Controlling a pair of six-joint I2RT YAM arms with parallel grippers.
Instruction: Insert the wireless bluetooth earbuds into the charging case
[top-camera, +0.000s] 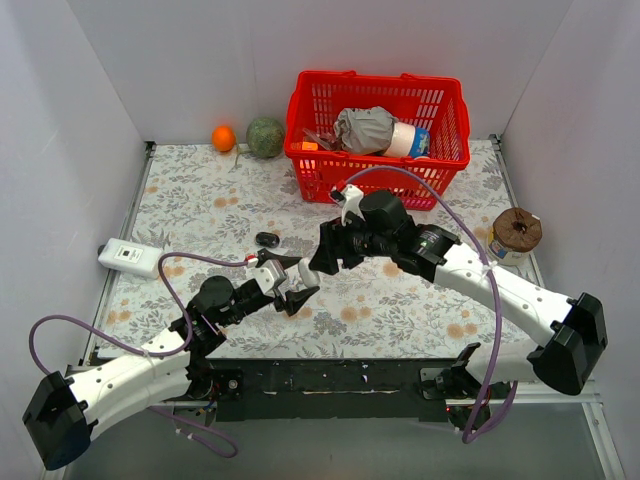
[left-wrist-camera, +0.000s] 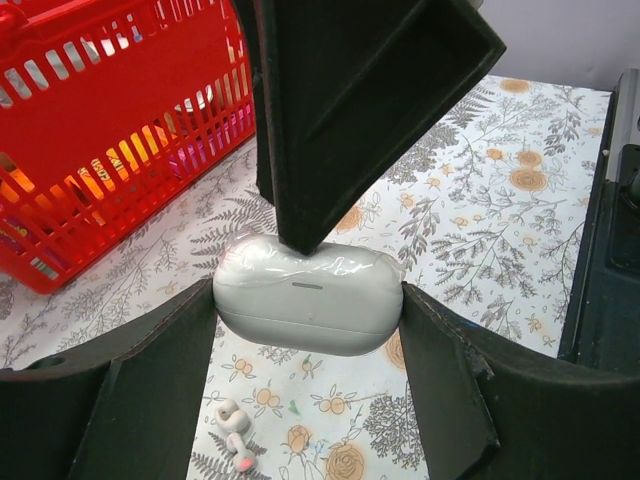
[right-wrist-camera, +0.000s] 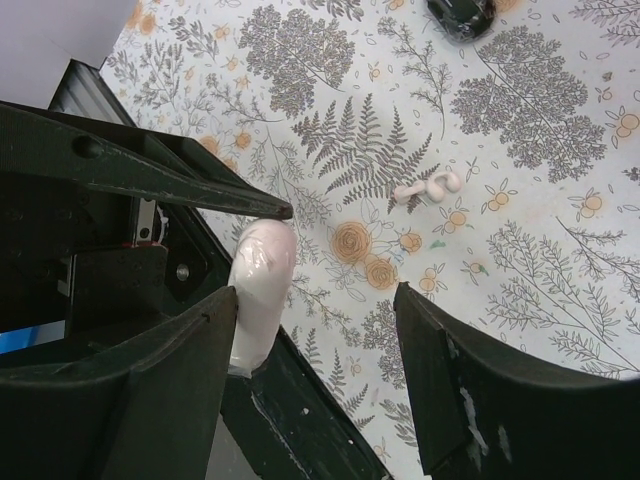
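The white charging case (left-wrist-camera: 308, 315) is gripped by its two ends in my left gripper, which is shut on it above the table. A dark finger (left-wrist-camera: 345, 130) of my right gripper overlaps the case's top edge in the left wrist view; contact cannot be told. That right gripper is open; in its own view the case (right-wrist-camera: 265, 285) is partly behind its left finger. Small white earbud pieces (right-wrist-camera: 430, 188) lie on the patterned tabletop. Whether the lid is raised, or what is inside the case, is not clear.
A red basket (top-camera: 380, 172) with mixed items stands at the back. A small black object (top-camera: 267, 240) lies behind the left gripper. The white power strip (top-camera: 130, 256) is at the left, a brown-topped container (top-camera: 515, 235) at the right.
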